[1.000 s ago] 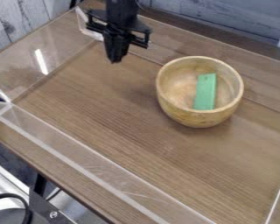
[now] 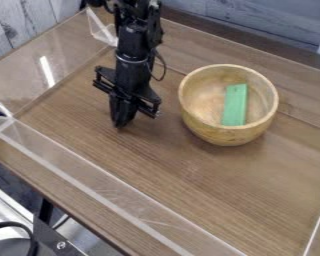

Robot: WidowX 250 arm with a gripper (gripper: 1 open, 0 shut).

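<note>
My black gripper (image 2: pixel 123 102) hangs low over the wooden table (image 2: pixel 190 190), left of a wooden bowl (image 2: pixel 203 80). Its dark fingertips are at or just above the table surface; whether they are open or shut is hard to make out. A green block (image 2: pixel 235 105) lies inside the bowl, toward its right side.
The table is clear in front of the gripper and bowl and to the right. A clear plastic edge runs along the left and lower left, with a black cable (image 2: pixel 27 228) in the bottom left corner.
My gripper has come down and toward the viewer from the back of the table to beside the bowl. The bowl and green block have not moved.
</note>
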